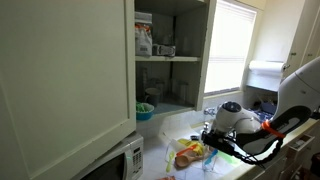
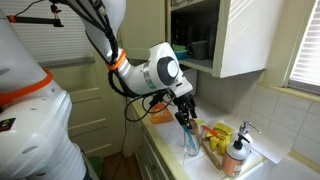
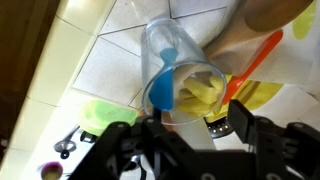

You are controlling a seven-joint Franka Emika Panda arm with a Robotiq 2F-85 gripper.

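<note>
In the wrist view, my gripper has its dark fingers spread apart at the bottom, so it is open. Ahead of them is a clear cup (image 3: 214, 72), its round rim facing the camera. Something blue (image 3: 162, 88) shows at the cup's left side, close to the left finger; whether they touch is unclear. A yellow item (image 3: 200, 94) appears within the rim's outline, inside or behind the clear wall. From the side, my gripper (image 2: 186, 108) points down just above the blue thing (image 2: 187, 124) and the clear cup (image 2: 191, 146).
A wooden spoon (image 3: 268, 14) and an orange-red handle (image 3: 258, 62) lie right of the cup. A green item (image 3: 104, 114) is at lower left. The soap bottle (image 2: 237, 154) stands on the counter, and a microwave (image 1: 120, 162) sits at the near side.
</note>
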